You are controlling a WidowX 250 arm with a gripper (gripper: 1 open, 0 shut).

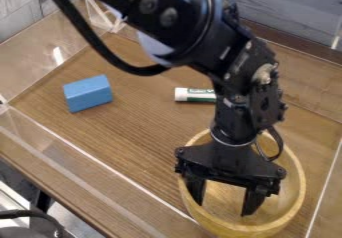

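Note:
My black gripper (223, 191) hangs low inside a yellow oval bowl (285, 211) at the lower right of the camera view. Its two fingers point down and stand apart, open, with nothing visible between them. The gripper's body hides the middle and back of the bowl.
A blue block (87, 92) lies at the left on the wooden table (127, 132). A green-and-white tube (195, 95) lies behind the arm. Clear side panels border the left. The table between block and bowl is clear.

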